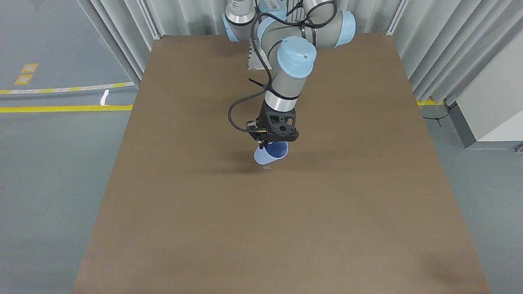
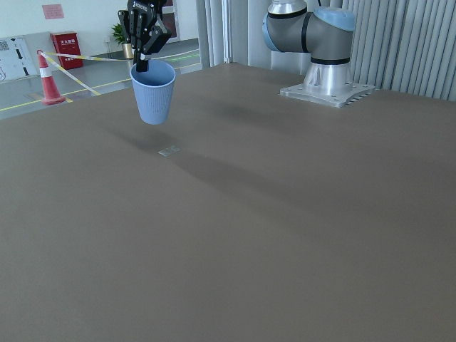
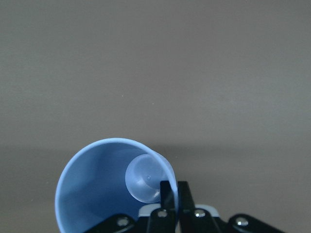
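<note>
A light blue plastic cup (image 1: 264, 156) hangs from my gripper (image 1: 262, 143), raised off the brown table (image 1: 274, 220) in the middle. In the camera left view the cup (image 2: 153, 100) is roughly upright with its mouth up, clamped at its rim by the gripper (image 2: 142, 64). The wrist view looks into the cup (image 3: 92, 194), where the dark fingers of my gripper are shut on the cup's wall, one inside and one outside.
A small pale flat patch (image 2: 169, 150) lies on the table below the cup. My own arm's base (image 2: 326, 89) stands at the back. The rest of the tabletop is clear.
</note>
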